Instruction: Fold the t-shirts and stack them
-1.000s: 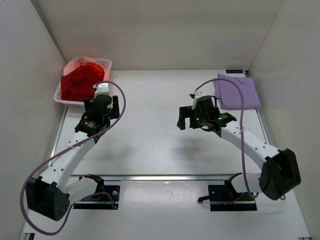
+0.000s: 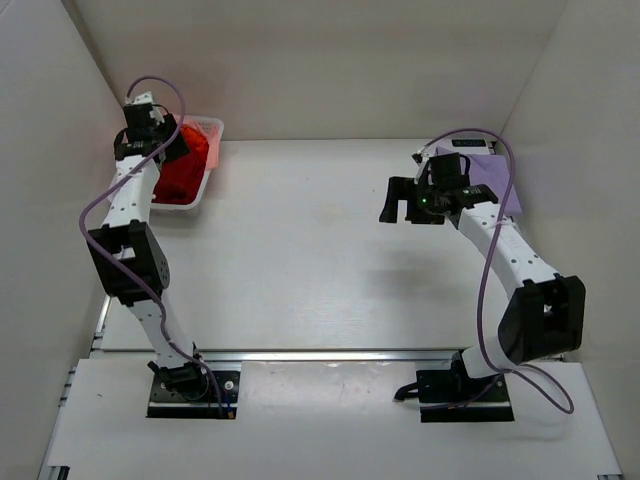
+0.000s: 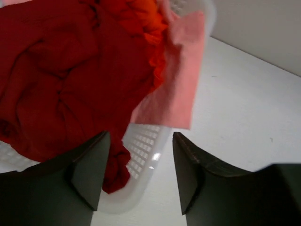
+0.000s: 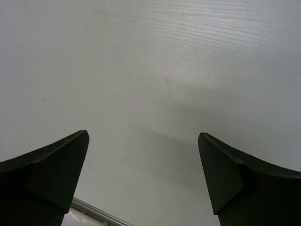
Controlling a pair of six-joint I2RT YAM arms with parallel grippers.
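Crumpled dark red cloth (image 3: pixel 80 84) fills much of the white basket (image 2: pixel 212 124) at the back left, with an orange piece (image 3: pixel 148 21) beside it. Pink cloth (image 3: pixel 181 70) hangs over the basket's rim. Above the basket, my left gripper stands open, its fingers apart and no cloth seen gripped between them. My right gripper is open over bare table, with nothing between its fingers. A flat purple folded cloth (image 2: pixel 490 172) lies at the back right, partly hidden by the right arm.
The middle of the white table (image 2: pixel 300 260) is clear. Walls (image 2: pixel 330 70) close in the back and both sides. A metal rail (image 2: pixel 330 355) runs along the table's front.
My left gripper has moved back and left to above the basket. The right gripper has shifted a little right and back, still open.
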